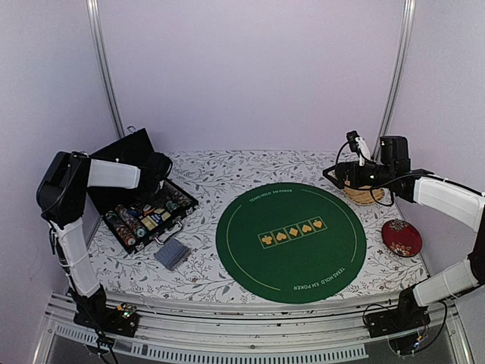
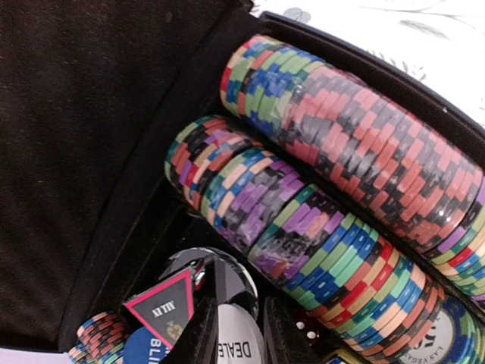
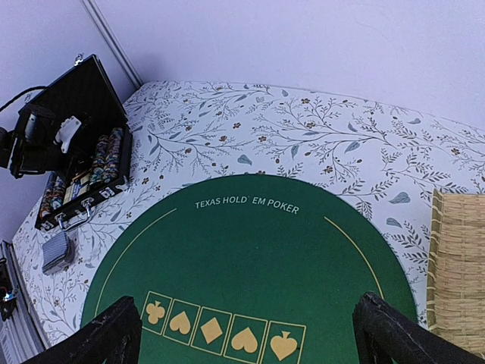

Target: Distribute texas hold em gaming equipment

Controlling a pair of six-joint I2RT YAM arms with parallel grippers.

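Note:
An open black case (image 1: pixel 133 247) on the left holds rows of poker chips (image 2: pixel 348 144), a white DEALER button (image 2: pixel 235 345) and other markers. My left gripper is down inside the case at the DEALER button, its dark fingers low in the wrist view; whether they grip it I cannot tell. My right gripper stands open above the right side, nothing between its fingers. The green poker mat (image 1: pixel 292 265) lies in the middle, bare. A grey stack (image 1: pixel 172 254), apparently cards, lies beside the case.
A woven basket (image 3: pixel 458 258) stands at the back right, partly under my right arm. A red round object (image 1: pixel 402 237) lies at the right edge. The floral table top (image 1: pixel 212 167) is clear behind the mat.

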